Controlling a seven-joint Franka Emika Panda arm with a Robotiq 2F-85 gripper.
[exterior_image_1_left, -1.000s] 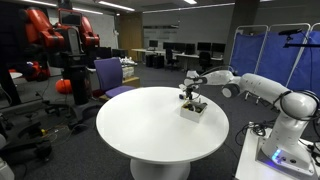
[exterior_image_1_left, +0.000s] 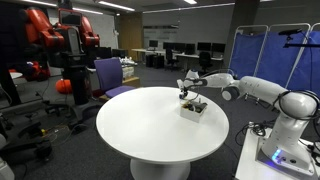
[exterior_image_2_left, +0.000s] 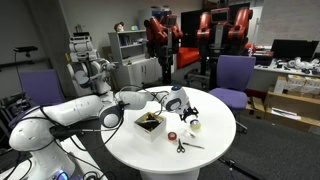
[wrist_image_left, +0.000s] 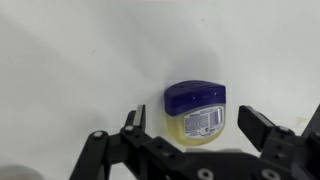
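A small jar (wrist_image_left: 196, 112) with a dark blue lid and a yellowish body lies on the white table in the wrist view, its printed label showing. My gripper is open, with one finger to the left of the jar and the other to the right. Clear space shows between the jar and both fingers, and I cannot tell how high they are above it. From the second exterior view, the gripper (exterior_image_2_left: 190, 106) hangs over the table near the pale yellow jar (exterior_image_2_left: 195, 127).
An open box (exterior_image_2_left: 138, 136) with dark items inside stands close by under the arm. A red roll (exterior_image_2_left: 172, 135), black-handled scissors (exterior_image_2_left: 181, 149) and a thin dark item (exterior_image_2_left: 194, 146) lie nearby. Much of the round table (exterior_image_1_left: 145, 125) is bare.
The arm has shifted slightly and sits a little lower by the box. The box has stayed where it was.
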